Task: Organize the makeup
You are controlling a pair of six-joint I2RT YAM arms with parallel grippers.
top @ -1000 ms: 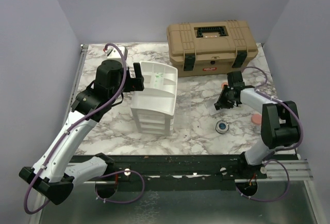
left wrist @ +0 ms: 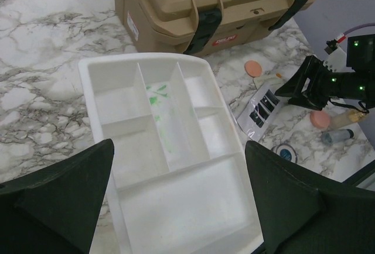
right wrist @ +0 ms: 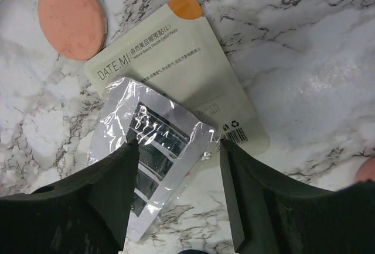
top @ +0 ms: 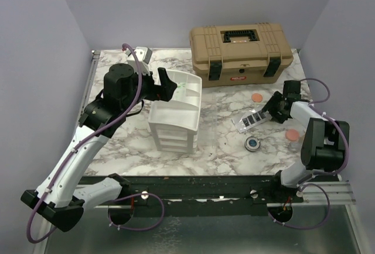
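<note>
My left gripper (top: 158, 90) hangs open and empty over the white compartmented organizer (top: 174, 119). My right gripper (top: 270, 107) is open just above a clear pouch with dark pieces (right wrist: 151, 154) and a pale green packet (right wrist: 228, 90) under it, at the right of the table. A pink round puff (right wrist: 70, 20) lies beside the packet, another pink round (top: 292, 135) lies further right, and a round compact (top: 252, 144) sits nearer the front edge.
A large tan toolbox (top: 242, 61) stands along the back. Small bottles (left wrist: 337, 135) lie at the right. The marble table between organizer and pouch is mostly clear.
My right arm has moved right from over the pouch's middle toward its right end. My left gripper has shifted slightly; the clear pouch has shifted too, and its dark pieces now show.
</note>
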